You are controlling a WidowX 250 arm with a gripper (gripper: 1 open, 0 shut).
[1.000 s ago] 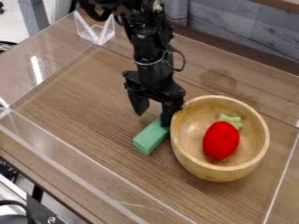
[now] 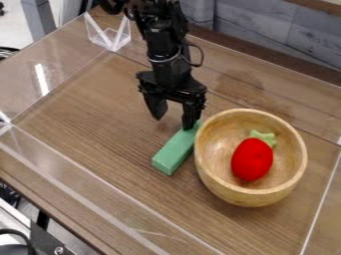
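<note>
My black gripper [image 2: 173, 108] hangs over the middle of the table, open, its fingers spread, at the upper end of a green rectangular block [image 2: 173, 149]. The block lies diagonally on the wood, against the left side of a wooden bowl [image 2: 261, 196]. In the bowl are a red oval object [image 2: 250, 161] and a small green piece [image 2: 262, 136] behind it. I see nothing held between the fingers.
The wooden table [image 2: 80, 129] is clear to the left and in front. A clear plastic container [image 2: 110, 28] stands at the back left. The table's edge runs along the back right.
My gripper has risen and moved back, away from the green block, uncovering more of its upper end. The block and bowl look unmoved.
</note>
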